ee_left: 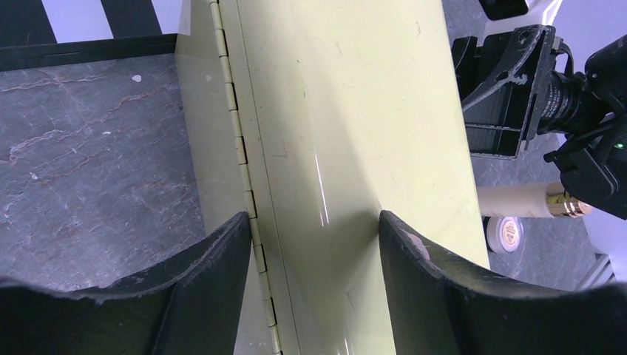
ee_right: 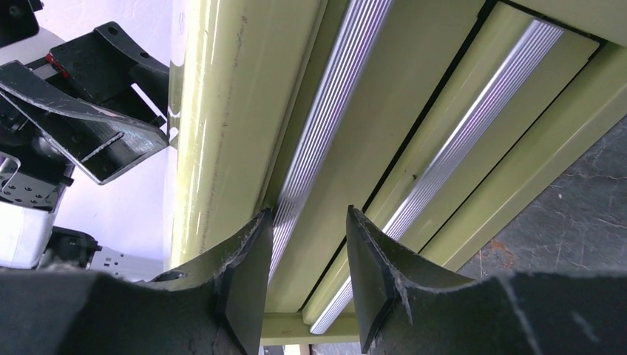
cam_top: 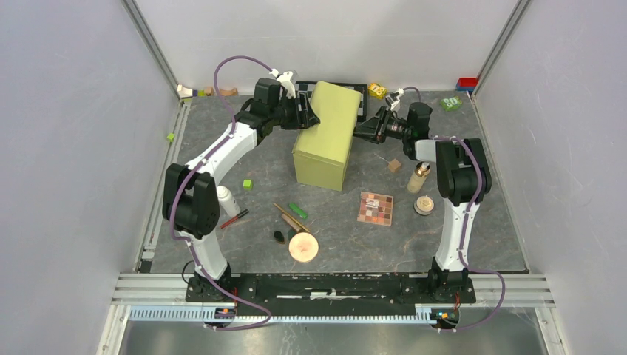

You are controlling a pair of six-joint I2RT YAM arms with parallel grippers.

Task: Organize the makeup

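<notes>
A pale yellow-green case (cam_top: 327,126) stands on the grey table at centre back. My left gripper is part open across the case's upper left edge, its fingertips against the hinged side and lid. My right gripper is part open at the case's right side, facing ribbed metal strips (ee_right: 462,140); one fingertip is at or very near the case. Makeup lies around: a palette (cam_top: 375,208), a bottle (cam_top: 417,177), a round compact (cam_top: 424,205), a pale round item (cam_top: 303,248), brushes (cam_top: 288,211) and a white bottle (cam_top: 227,200).
A green block (cam_top: 247,184), a green cylinder (cam_top: 298,211) and a wooden cube (cam_top: 394,166) lie on the table. A black-and-white board lies behind the case. Small toys (cam_top: 377,91) are along the back wall.
</notes>
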